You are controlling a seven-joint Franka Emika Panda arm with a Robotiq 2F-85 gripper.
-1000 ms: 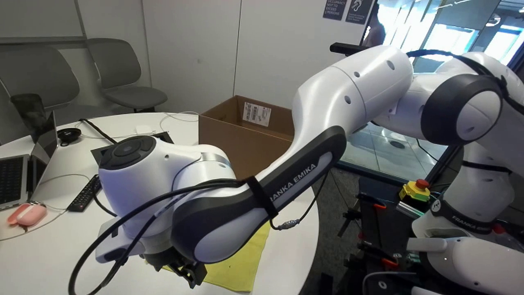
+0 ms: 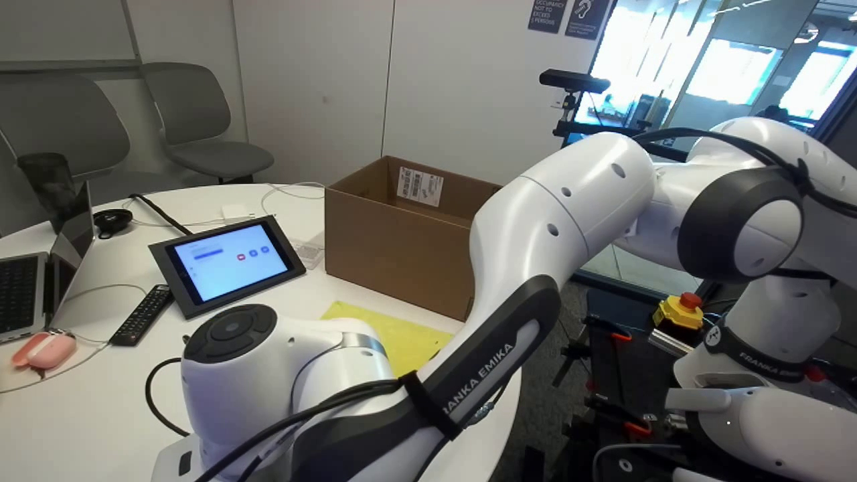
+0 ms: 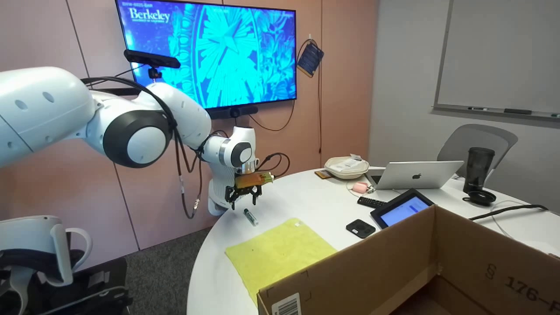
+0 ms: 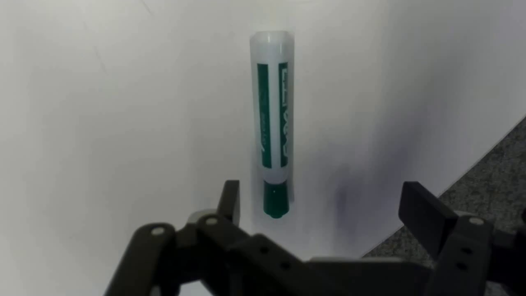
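Note:
On the white table lies a marker (image 4: 273, 113) with a white barrel, green label and green cap, its cap end nearest my gripper in the wrist view. My gripper is open above the table, with nothing held. The marker's cap shows between the two fingers, closer to the left finger (image 4: 229, 202) than to the right one. From exterior view 2, the gripper (image 3: 244, 204) hovers above and slightly behind the marker (image 3: 250, 217). In exterior view 1 the gripper's fingers and the marker are out of sight.
A yellow cloth (image 3: 283, 246) lies flat beside the marker, and a large open cardboard box (image 3: 367, 267) stands past it. A tablet (image 3: 403, 210), a black remote (image 3: 370, 202) and a laptop (image 3: 420, 175) occupy the far side. The table edge (image 4: 473, 165) is close on the right.
In exterior view 1 the arm has come lower and toward the camera.

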